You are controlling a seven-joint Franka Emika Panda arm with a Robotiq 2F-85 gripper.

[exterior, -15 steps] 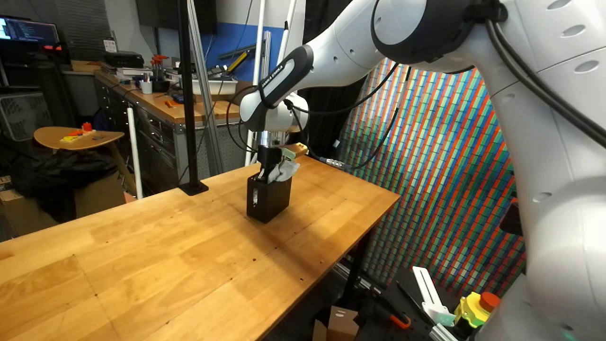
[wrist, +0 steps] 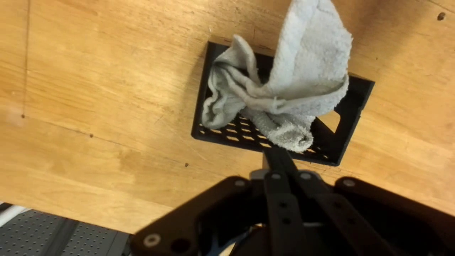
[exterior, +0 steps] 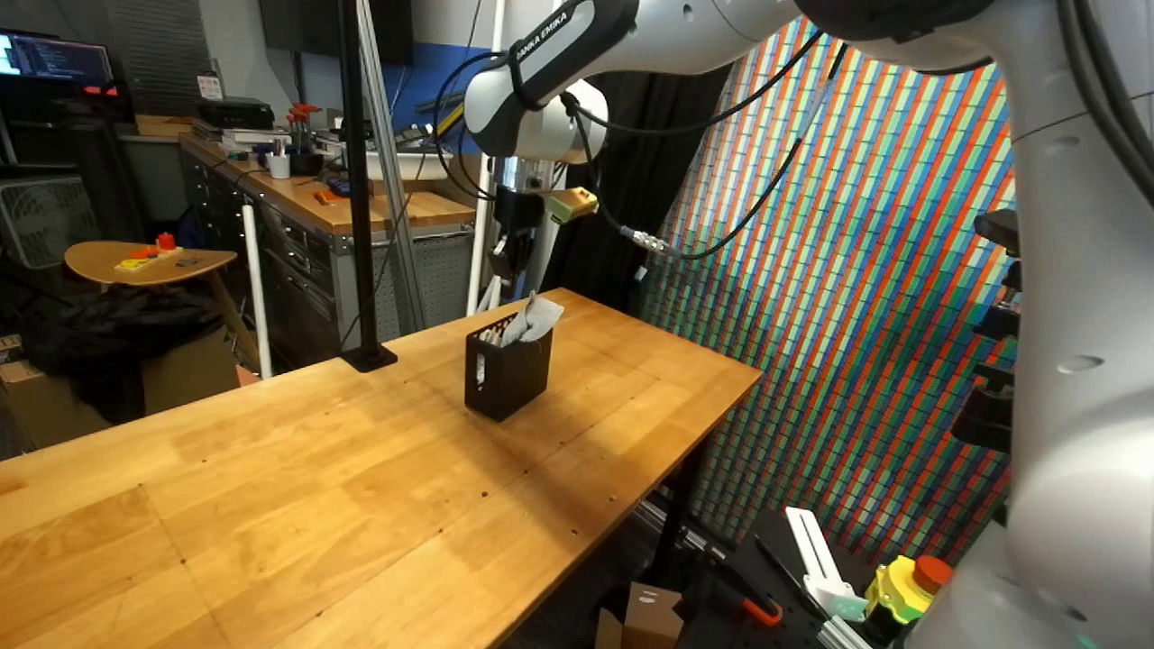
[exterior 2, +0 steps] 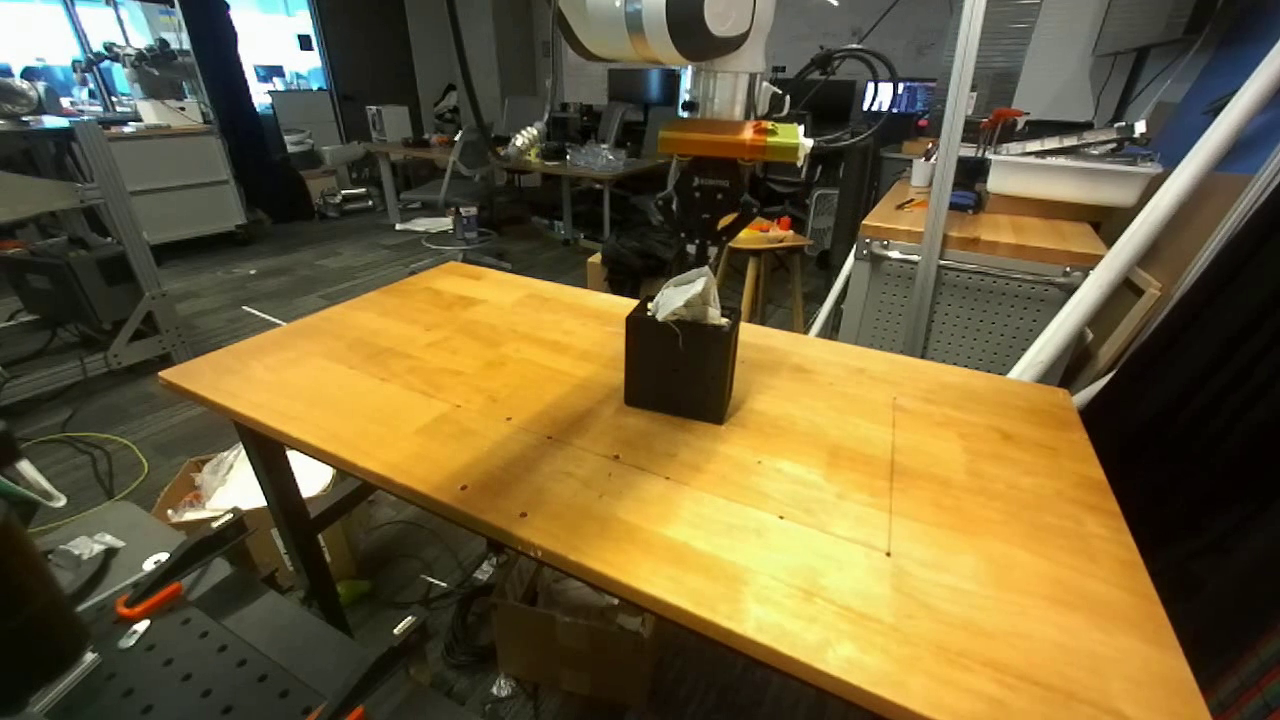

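A black box with perforated sides (exterior: 508, 380) stands upright on the wooden table. Inside it a crumpled light grey cloth (wrist: 307, 68) is bunched, part of it sticking out above the rim; in the second exterior view the cloth (exterior 2: 692, 298) shows as a pale tuft over the box (exterior 2: 678, 372). My gripper is shut above the box's edge, and nothing shows between its fingers. From the side, the gripper (exterior: 506, 260) hangs clear above the box and cloth, with a visible gap below it.
The wooden table (exterior 2: 516, 360) is otherwise bare, with free room on all sides of the box. A black post (exterior: 370, 355) rises from the table's far edge, left of the box in the first exterior view.
The arm has risen, lifting my gripper from down at the box opening to well above it. The box has shifted very slightly, and the cloth stays in it, sticking up a little more.
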